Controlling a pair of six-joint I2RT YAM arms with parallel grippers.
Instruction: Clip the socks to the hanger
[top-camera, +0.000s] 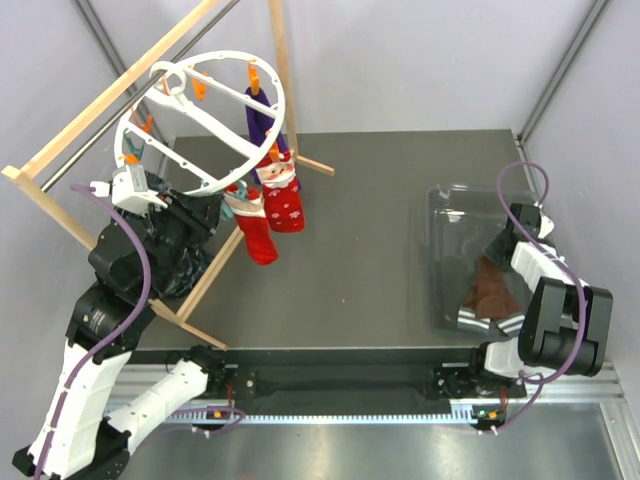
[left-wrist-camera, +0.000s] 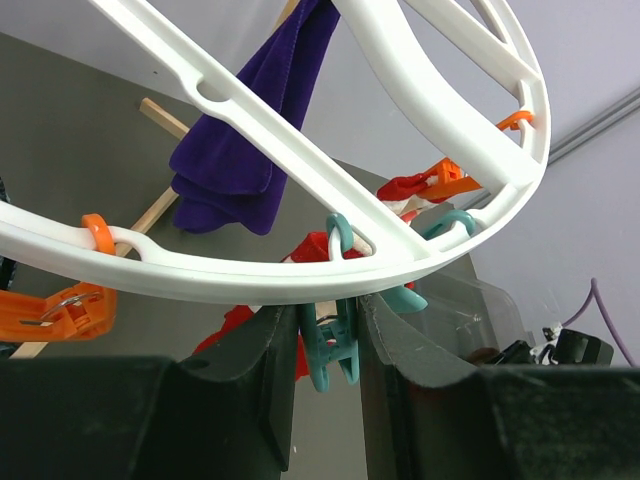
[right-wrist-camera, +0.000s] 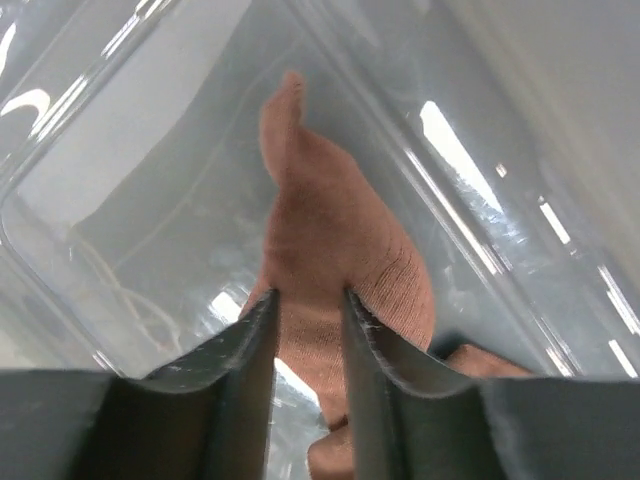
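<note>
My left gripper is shut on a teal clip (left-wrist-camera: 345, 368) that hangs from the white round hanger (left-wrist-camera: 220, 280). Beyond that clip shows some red sock fabric. From the top view, a plain red sock (top-camera: 260, 240) and a red patterned sock (top-camera: 285, 195) hang at the hanger's near right, with a purple sock (top-camera: 258, 122) behind them. Brown socks with striped cuffs (top-camera: 490, 290) lie in a clear bin. Over the brown fabric (right-wrist-camera: 325, 220), my right gripper points down, its fingers parted; whether they touch the fabric is unclear.
The clear bin (top-camera: 437, 215) stands at the right of the grey table. A wooden frame (top-camera: 205, 275) carries the hanger on the left. Orange clips (left-wrist-camera: 62, 312) hang along the ring. Between frame and bin the table is bare.
</note>
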